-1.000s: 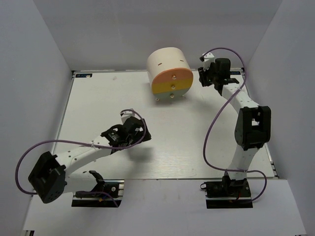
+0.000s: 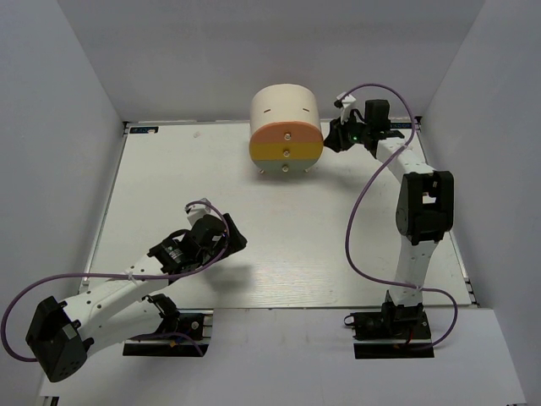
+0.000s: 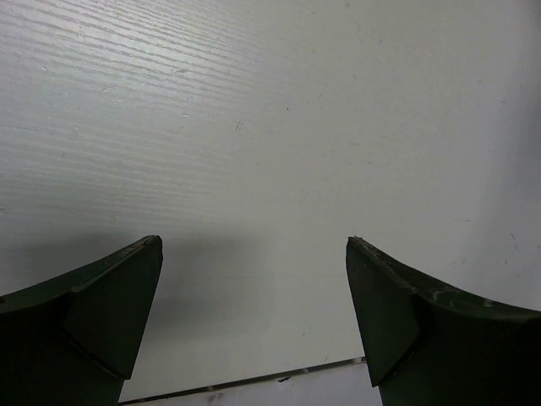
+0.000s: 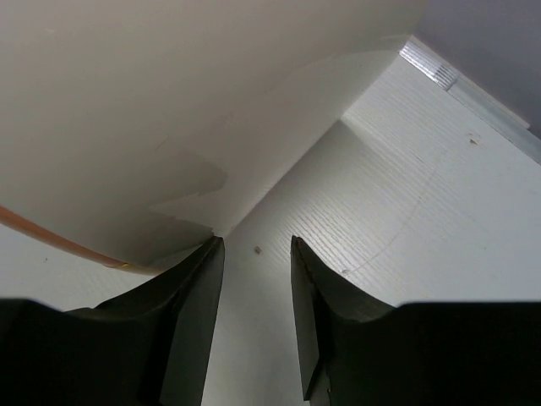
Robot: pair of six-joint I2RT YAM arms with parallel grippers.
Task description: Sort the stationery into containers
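A rounded cream container with orange, yellow and green drawers stands at the back centre. My right gripper is beside its right side; in the right wrist view the fingertips are close to the cream wall, part open with nothing seen between them. My left gripper is open over bare table at the front left, nothing between its fingers.
The white table is clear on the left and in the middle. Grey walls border it at the back and sides. No loose stationery is visible.
The drawer container has turned to face more squarely forward and shifted slightly left. My right gripper moved left toward it. My left gripper has moved left and toward the front since about a second ago.
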